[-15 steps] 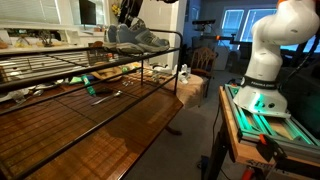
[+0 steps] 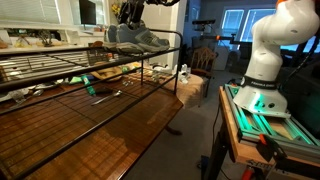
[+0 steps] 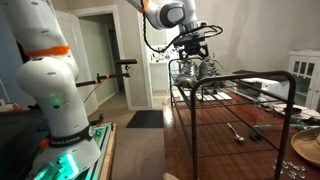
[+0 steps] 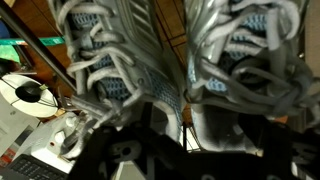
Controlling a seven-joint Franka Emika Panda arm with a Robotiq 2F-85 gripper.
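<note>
A pair of grey shoes (image 2: 140, 38) with pale laces rests on the top level of a dark metal rack (image 3: 240, 76). From above, the wrist view shows the left shoe (image 4: 118, 60) and the right shoe (image 4: 245, 50) side by side, their laces facing the camera. My gripper is over the pair, its dark fingers apart at the bottom of that view. Part of a shoe shows between the fingers, but whether they touch it is unclear. In exterior view 2 the gripper (image 3: 200, 38) is just above the shoes.
Under the rack's top level, a wooden surface (image 2: 125, 125) holds several small items, including a metal spoon (image 3: 236, 131). The rack's dark bars run close beside the shoes. White boxes (image 3: 262, 88) stand behind the rack in exterior view 2.
The gripper's outline above the shoes has shifted slightly in exterior view 1. The shoes and rack stay in place.
</note>
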